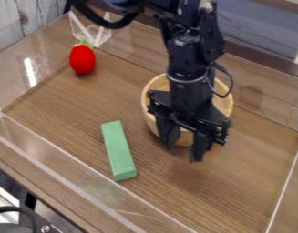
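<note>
The black gripper (185, 135) points down over the front of a tan round bowl (218, 100), which is largely hidden behind the arm. Its fingers are dark and overlap the bowl; what is between them is hard to see. A green block (118, 149) lies on the wooden table to the left of the gripper.
A red tomato-like object (82, 60) sits at the back left, with a small white wire-like item behind it. The wooden table (224, 187) is clear at the front right and the left. Pale walls border the back and left.
</note>
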